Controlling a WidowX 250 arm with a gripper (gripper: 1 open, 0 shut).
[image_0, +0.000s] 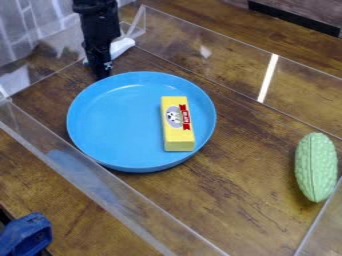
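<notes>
The black gripper is low at the upper left, just behind the blue plate, beside a small white object that it partly hides. The gripper looks shut; whether anything is between its fingers cannot be made out. A yellow box with a printed label lies on the right part of the plate.
A pale green ridged vegetable lies at the right. A blue object is at the lower left. Clear walls border the wooden surface, which is largely bare between plate and vegetable.
</notes>
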